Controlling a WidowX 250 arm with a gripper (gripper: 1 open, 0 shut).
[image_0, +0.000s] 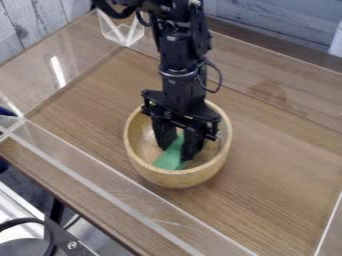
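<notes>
A black robot arm reaches down from the top centre to a round tan bowl in the middle of the view. The gripper is low inside the bowl, around a green object at the bowl's bottom. The dark fingers partly hide the green object. I cannot tell whether they are closed on it.
A wooden table surrounds the bowl, with free room left and right. A clear container stands at the back left. Dark cables or equipment lie at the lower left and left edge.
</notes>
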